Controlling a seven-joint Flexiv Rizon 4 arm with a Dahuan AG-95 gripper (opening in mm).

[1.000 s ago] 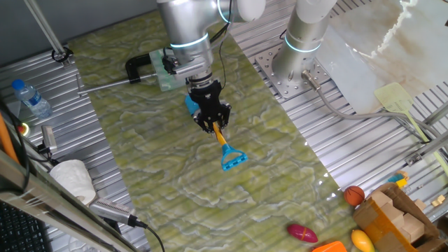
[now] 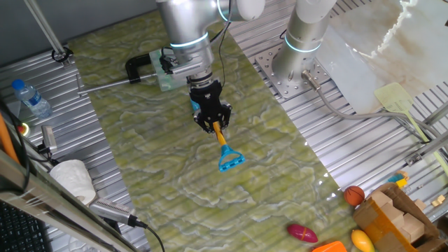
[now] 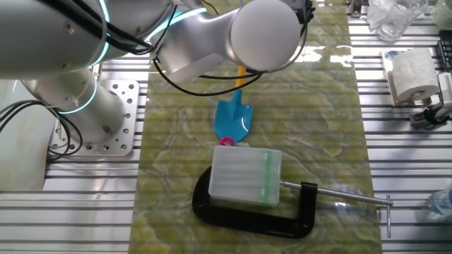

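A toy shovel with a blue blade (image 3: 234,118), a yellow shaft (image 2: 220,134) and a blue D-shaped handle (image 2: 232,162) is at the middle of the green marbled board. My gripper (image 2: 215,127) points down over the shaft and appears shut on it, some way from the handle; its fingertips are small and partly dark here. In exterior view 1 the gripper covers most of the blade. In exterior view 2 the arm hides the gripper and the handle. Whether the shovel touches the board is hard to tell.
Near the blade tip lie a small pink-red round thing (image 3: 227,141), a translucent box (image 3: 244,176) and a black C-clamp (image 3: 254,224). A purple toy (image 2: 302,232), a small basketball (image 2: 353,195) and a cardboard box (image 2: 388,218) stand front right. The board's front middle is clear.
The shovel has turned slightly: its handle has shifted a little left and its blade a little right, further behind the gripper. The arm looks almost unmoved.
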